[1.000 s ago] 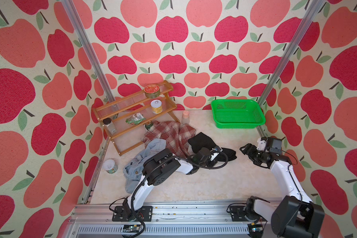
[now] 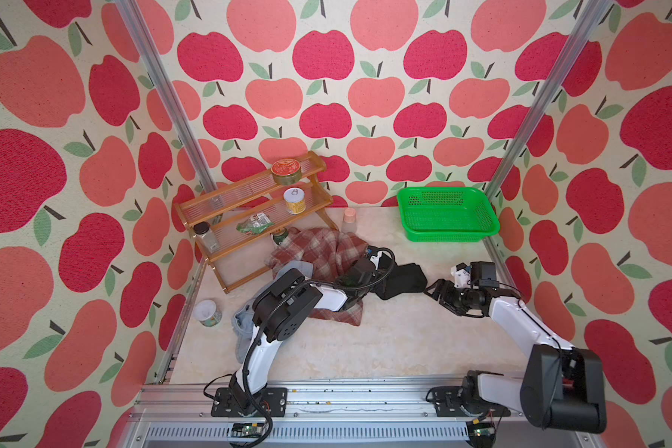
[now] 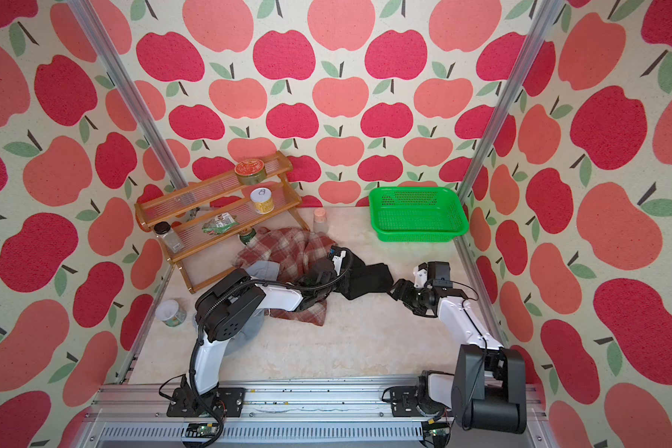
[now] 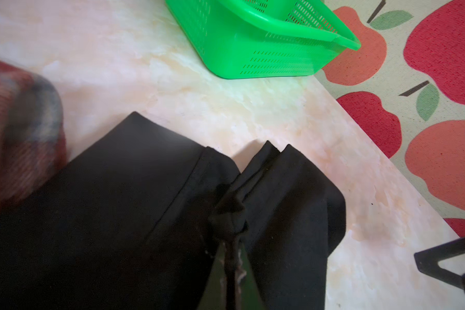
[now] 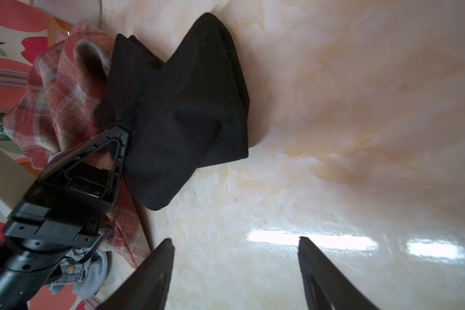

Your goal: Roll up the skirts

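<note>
The black skirt (image 5: 191, 111) lies partly folded on the table, its left side against the plaid cloth. In the left wrist view, my left gripper is shut on a bunched pinch of the black skirt (image 4: 294, 206), with the fabric puckered at its fingertips. From above, the left arm covers part of the skirt (image 2: 404, 282). My right gripper is open over bare table, with nothing between its fingers. It stands just to the right of the skirt, apart from it, in the top right view.
A plaid cloth (image 2: 317, 254) and blue denim (image 2: 244, 322) lie to the left, partly under the left arm. Behind them stands a wooden rack (image 2: 235, 216) with cans and jars. The green basket (image 2: 448, 235) is at the back right. Front-centre table is clear.
My left gripper has moved left and toward the back. The skirt's right part is drawn left and lies in a different shape. My right gripper has come left, closer to the skirt.
</note>
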